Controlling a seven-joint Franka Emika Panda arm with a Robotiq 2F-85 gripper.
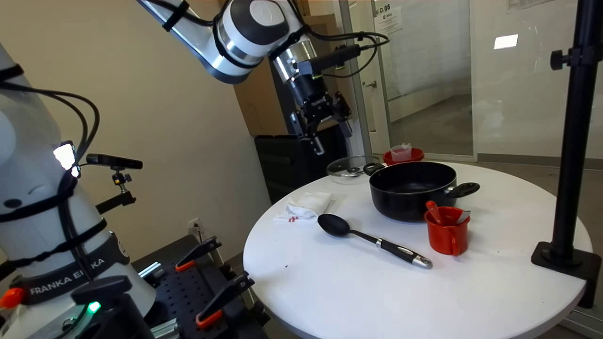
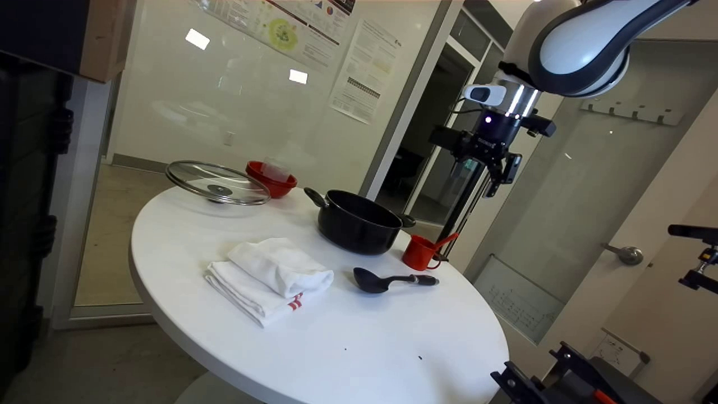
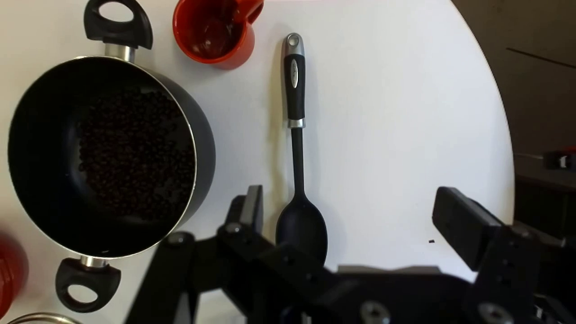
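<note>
My gripper (image 1: 332,139) is open and empty, held high above the table. In the wrist view its two fingers stand wide apart, with the bowl of a black spoon (image 3: 302,229) showing between them, nearer the left finger (image 3: 252,208). The spoon lies flat on the table well below, its handle pointing away. A black two-handled pot (image 1: 401,197) stands beside it; dark beans (image 3: 132,156) cover part of its floor. Near the handle end of the spoon is a red cup (image 2: 420,253) with a red-handled utensil in it.
A folded white cloth (image 2: 269,276) lies near the table edge. Behind are a glass lid (image 2: 219,183) and a red bowl (image 2: 272,180). A black post (image 1: 571,141) is clamped at the table's side. The white table (image 1: 350,288) is clear in front of the spoon.
</note>
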